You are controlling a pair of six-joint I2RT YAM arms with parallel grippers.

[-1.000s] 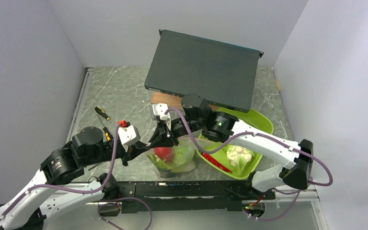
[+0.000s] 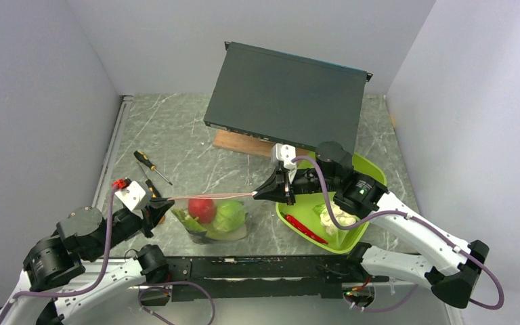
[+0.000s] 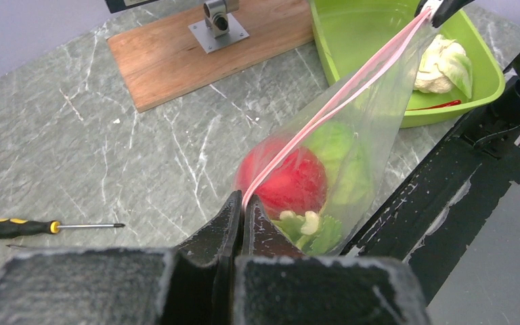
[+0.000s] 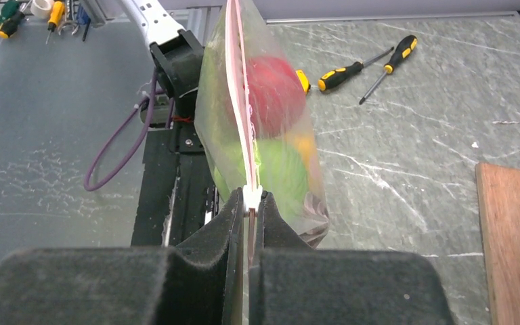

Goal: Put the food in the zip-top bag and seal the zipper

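Note:
Between my two arms hangs a clear zip top bag [image 2: 227, 229] with a pink zipper [image 3: 338, 101] stretched in a nearly straight line. Inside it show a red round food [image 2: 202, 209], a green round one [image 2: 230, 215] and some leafy greens [image 3: 311, 230]. At the bag's left end my left gripper is shut on the thin zipper edge. My right gripper is shut on a white slider [image 4: 252, 195] at the zipper's other end. In the right wrist view two pink strips show close together along the bag's top.
A green basket [image 2: 378, 169] at the right holds cauliflower [image 2: 339, 215] and a red chili [image 2: 306, 229]. Screwdrivers [image 3: 20, 228] lie on the left of the counter. A dark panel [image 2: 288, 95] on a wooden board [image 2: 244, 142] stands behind.
My grippers were close together over the bag. The right has moved right and the left has moved left, with the zipper now drawn taut between them. The bag has shifted left.

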